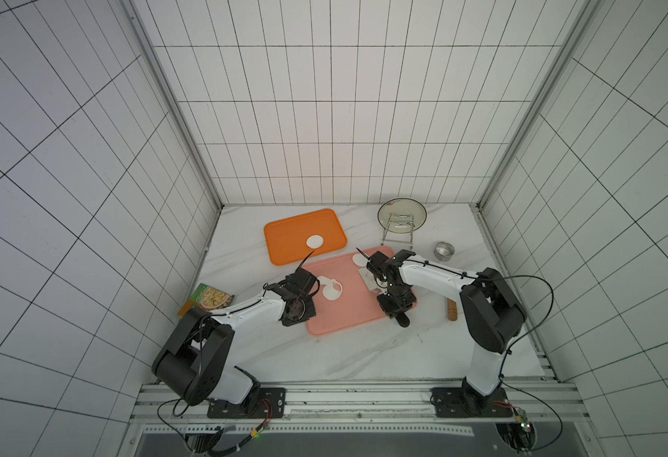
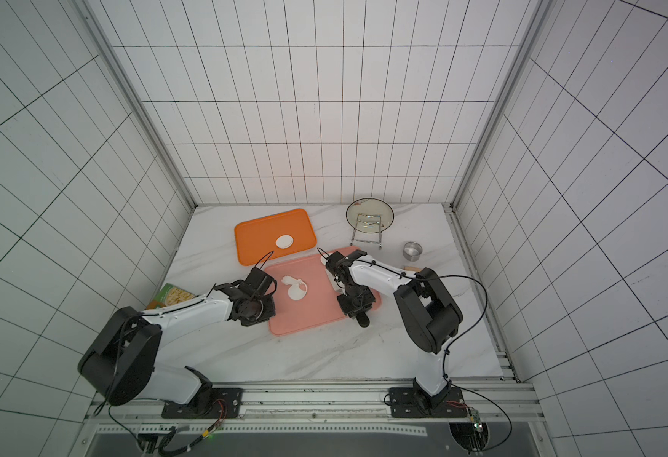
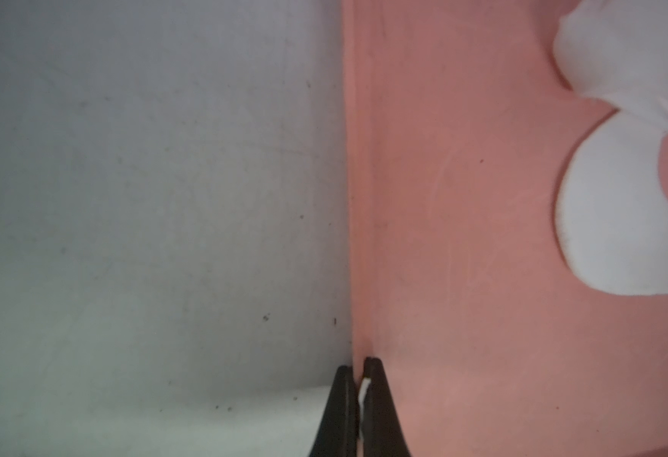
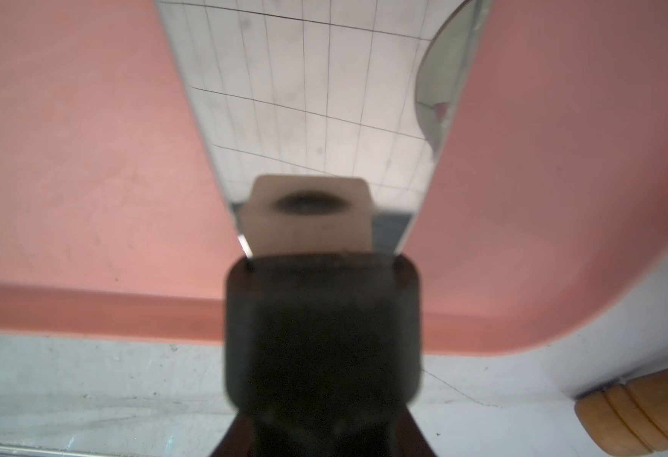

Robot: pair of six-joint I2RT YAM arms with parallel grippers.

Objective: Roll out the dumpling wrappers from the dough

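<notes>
A pink tray (image 1: 341,312) holds a white wrapper (image 1: 331,291) with dough scraps at its left part, plus another white round (image 1: 360,259) toward the back. My left gripper is shut at the tray's left edge, beside the wrapper and scraps, with the rim between its fingers. My right gripper is shut on a black-handled metal scraper (image 4: 322,320), whose shiny blade (image 4: 311,114) is over the pink tray; in the top views this arm hides part of it.
An orange tray (image 1: 288,240) with one wrapper (image 1: 315,241) lies behind. A glass lid (image 1: 401,207) with a rack, a steel ring (image 1: 443,250) and a wooden rolling pin (image 1: 452,310) are on the right. A colourful packet (image 1: 212,297) lies far left.
</notes>
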